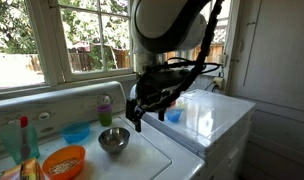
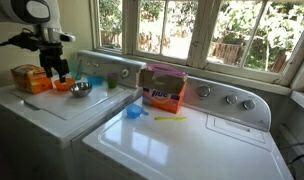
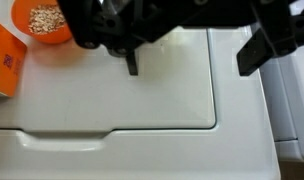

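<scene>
My gripper (image 1: 149, 120) stands open above the top of the left-hand machine (image 1: 152, 158), with nothing between its fingers. In exterior view 1 it hangs up and to the right of a metal bowl (image 1: 115, 142). An orange bowl (image 1: 64, 166) sits to the left of that bowl. The wrist view shows pale grains inside the orange bowl (image 3: 56, 37) at the upper left. Bare white lid (image 3: 172, 95) lies below the open fingers there. An orange box (image 3: 5, 60) shows at that view's left edge.
A blue bowl (image 1: 75, 133), a green bottle (image 1: 30, 142) and a purple-green cup (image 1: 104, 114) stand toward the back. On the right-hand machine are a Tide box (image 2: 164, 92), a light blue cup (image 2: 133, 111) and a yellow object (image 2: 170, 119). Its front is clear.
</scene>
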